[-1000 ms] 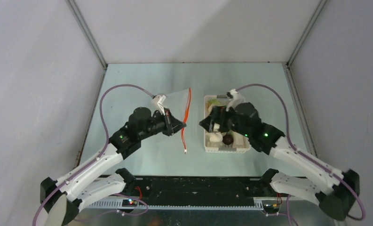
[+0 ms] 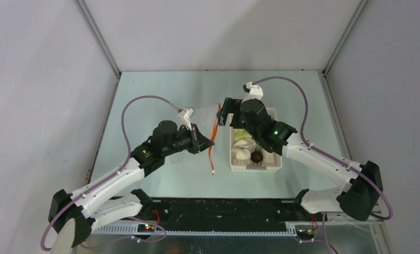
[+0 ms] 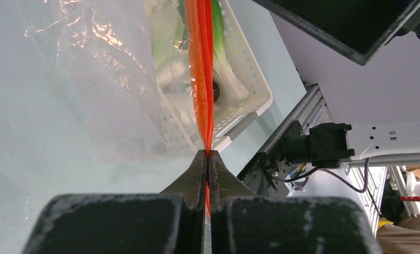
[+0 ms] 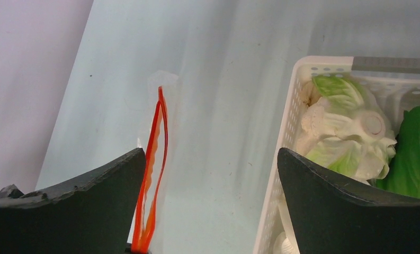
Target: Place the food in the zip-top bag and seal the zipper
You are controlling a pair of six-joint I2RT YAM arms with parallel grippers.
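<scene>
A clear zip bag (image 3: pixel 107 84) with an orange zipper (image 3: pixel 199 74) hangs from my left gripper, shut on the zipper strip. My right gripper (image 2: pixel 229 114) is open beside the upper end of the zipper (image 2: pixel 216 127); in the right wrist view the orange strip (image 4: pixel 149 180) runs near its left finger, nothing clearly between the fingers. The food lies in a white basket (image 2: pixel 271 168): leafy greens (image 4: pixel 345 137), a dark green vegetable (image 4: pixel 415 153), pale pieces and a dark round item (image 2: pixel 256 156).
The basket stands right of the bag, under my right arm. The table (image 2: pixel 160 90) is clear at the back and left. Walls edge it on both sides and at the back.
My right gripper has moved up and left from over the basket to the zipper's upper end. My left gripper has shifted slightly right with the bag.
</scene>
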